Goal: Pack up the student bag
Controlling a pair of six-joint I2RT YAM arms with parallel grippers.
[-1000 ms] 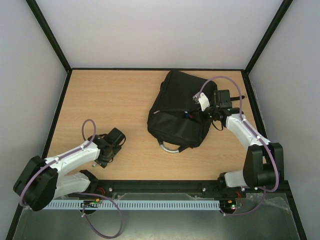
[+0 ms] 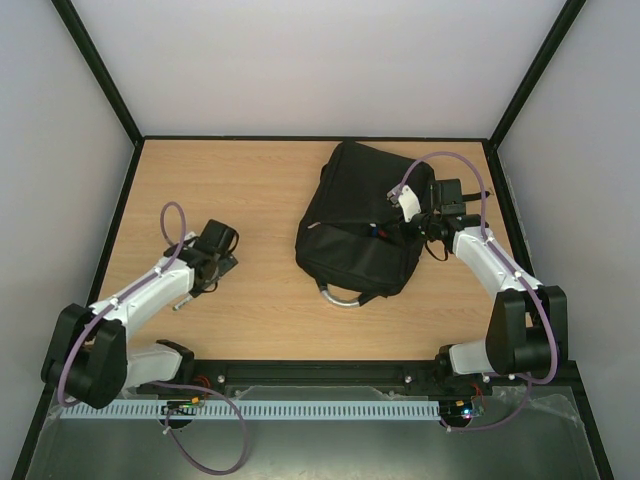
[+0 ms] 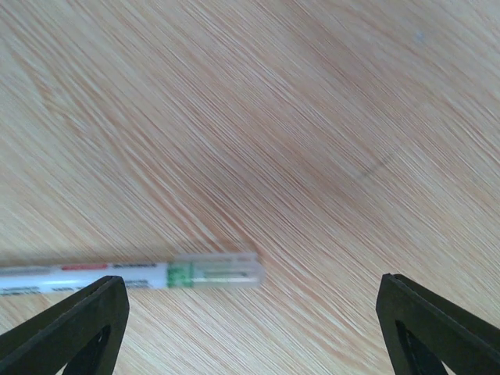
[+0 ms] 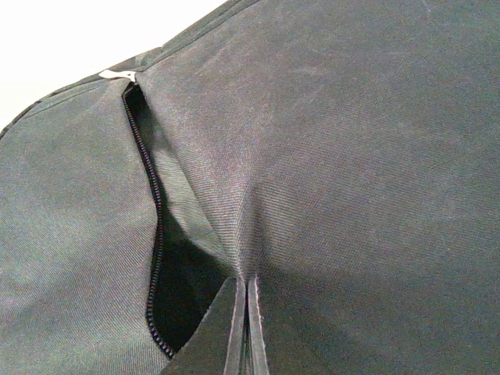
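Observation:
A black student bag (image 2: 365,215) lies on the right of the table, its front pocket (image 4: 187,266) gaping beside a zipper. At the pocket's edge, my right gripper is shut, with a fold of the bag's cloth running into its fingertips. On the left of the table lies a white marker (image 3: 94,276) with a green band and clear cap; in the top view only an end of the marker (image 2: 182,303) shows by the arm. Above the table my left gripper is open and empty, the marker lying below and mostly toward its left finger.
Something small, blue and red (image 2: 377,231), shows in the bag's opening. The bag's grey handle (image 2: 341,299) points to the front. Bare table (image 2: 250,190) stretches between the left arm and the bag.
My left arm has moved away from the table's front edge toward the back, slightly leftward, uncovering more of the marker. The right arm and the bag look unmoved.

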